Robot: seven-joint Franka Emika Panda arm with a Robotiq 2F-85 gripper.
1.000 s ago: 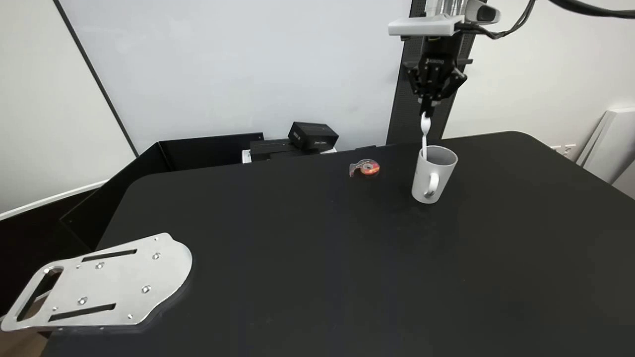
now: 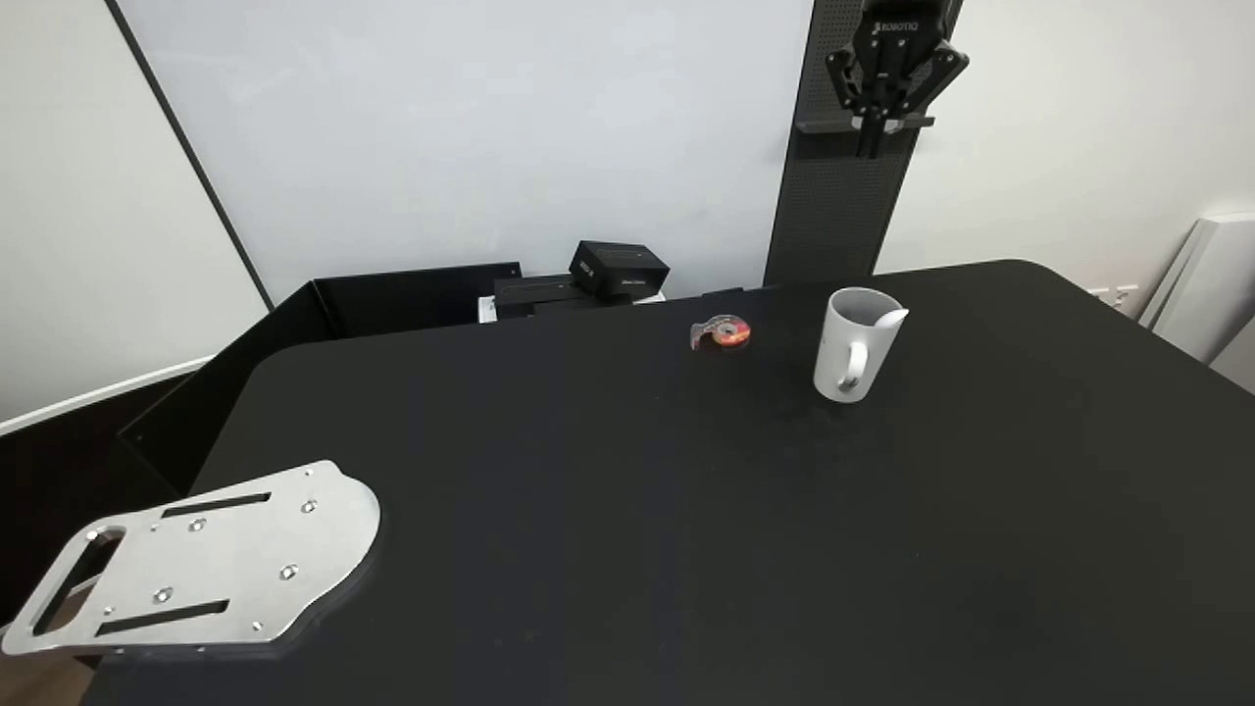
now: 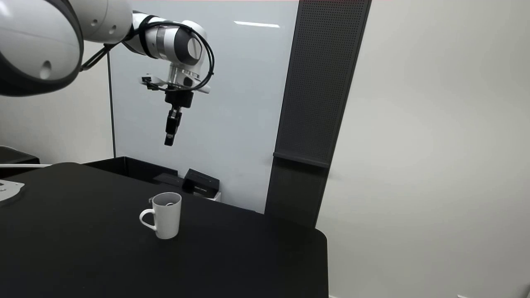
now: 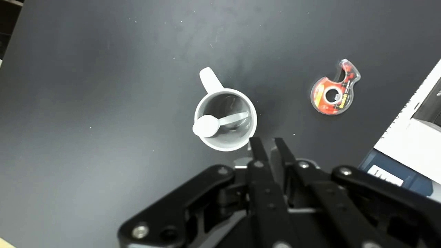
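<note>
On the black table stands a white mug (image 2: pixel 841 353), upright, its handle toward the camera in exterior view 1. A white spoon (image 4: pixel 207 126) rests in the mug, leaning on the rim with its bowl end sticking out. High above the table, clear of both, is my gripper (image 2: pixel 870 143), pointing down. In the wrist view the gripper is shut to a narrow gap, and no object shows clearly between its fingers. The mug (image 3: pixel 167 218) also appears in exterior view 2, below and apart from the gripper (image 3: pixel 169 140).
A red tape dispenser (image 4: pixel 331 95) lies near the mug, toward the table's back edge. A metal plate (image 2: pixel 224 553) sits at the front left. Black boxes (image 2: pixel 618 270) stand beyond the back edge. The table's middle is clear.
My gripper has risen away from the mug. The spoon, earlier upright just under the fingertips, now leans against the other side of the rim. The mug has not moved.
</note>
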